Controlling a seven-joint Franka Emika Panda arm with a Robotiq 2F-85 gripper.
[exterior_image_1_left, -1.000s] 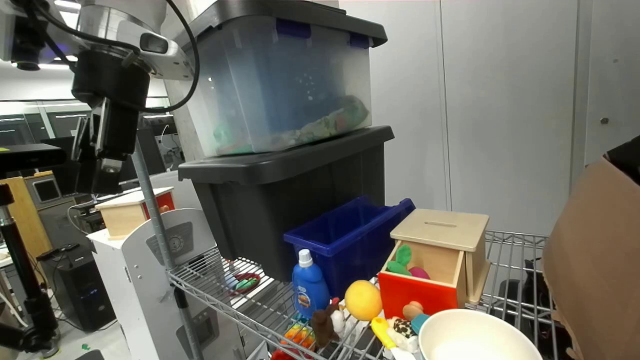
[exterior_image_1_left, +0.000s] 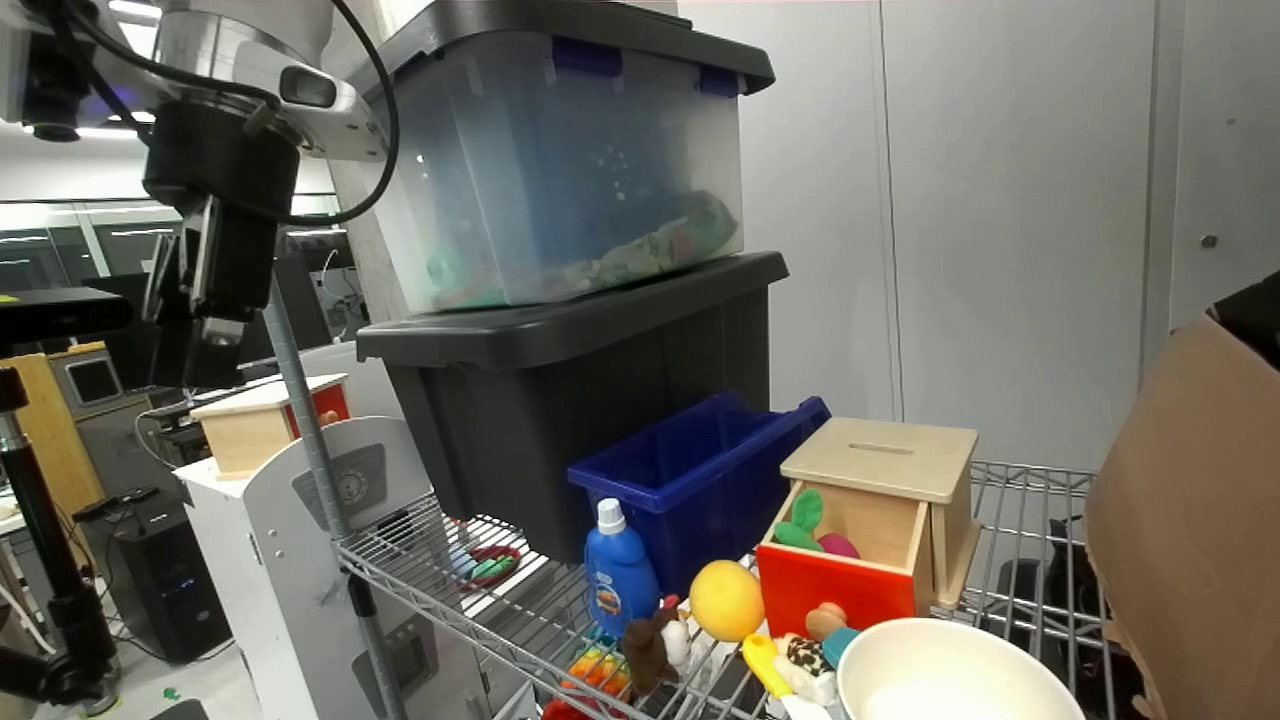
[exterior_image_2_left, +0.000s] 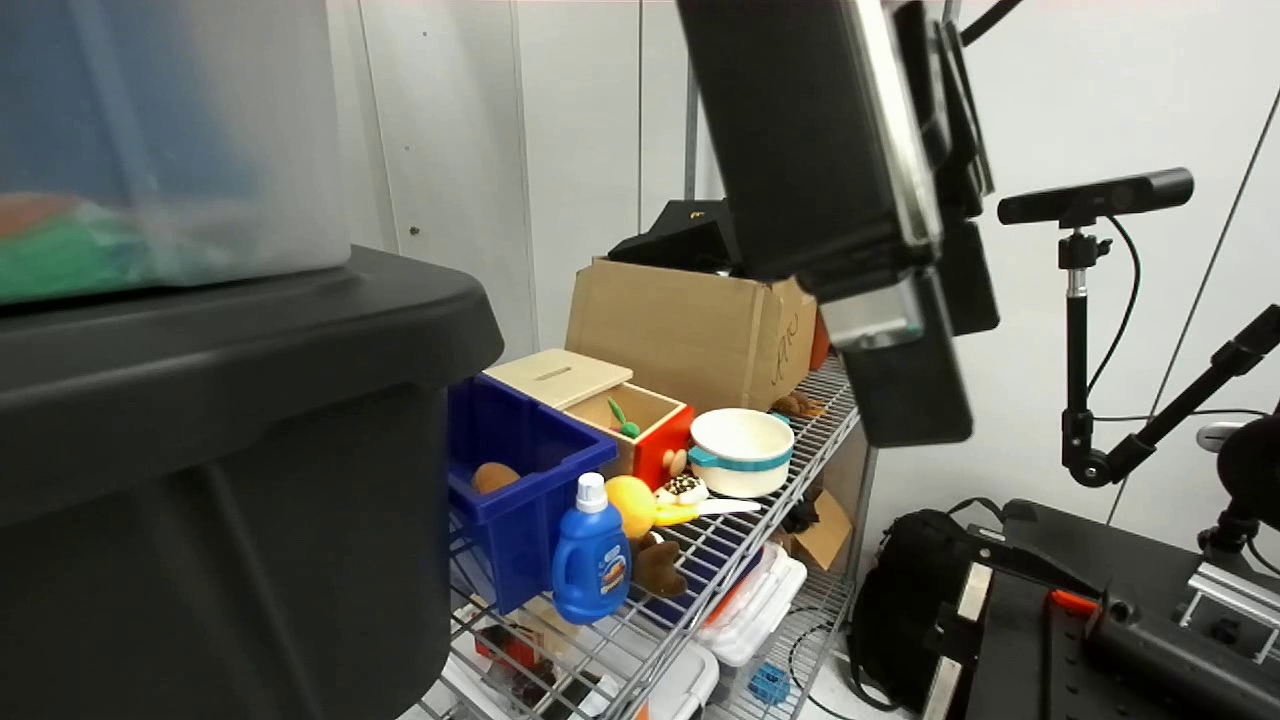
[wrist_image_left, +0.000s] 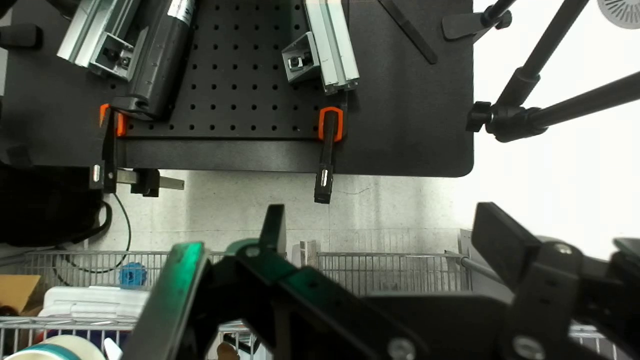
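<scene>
High above the front of the wire shelf, away from every object there, hangs my gripper (exterior_image_1_left: 194, 348). In the wrist view its two fingers stand wide apart, and only floor and wire rack show between them. On the shelf sits a wooden box (exterior_image_1_left: 882, 462) with its red-fronted drawer (exterior_image_1_left: 834, 588) pulled out; a green and purple toy (exterior_image_1_left: 806, 524) lies inside. Beside it are a blue bin (exterior_image_1_left: 708, 462), a blue bottle (exterior_image_1_left: 619, 576), a yellow-orange ball (exterior_image_1_left: 726, 600) and a cream bowl (exterior_image_1_left: 954, 678). In exterior view 2 a brown thing (exterior_image_2_left: 493, 478) lies in the bin.
Large stacked storage tubs (exterior_image_1_left: 576, 408) fill the shelf's back left. A cardboard box (exterior_image_2_left: 672, 324) stands at its other end. A yellow-handled knife (exterior_image_2_left: 708, 510) and small plush toys crowd the front edge. Below my gripper lies a black table (wrist_image_left: 408, 138) with clamps.
</scene>
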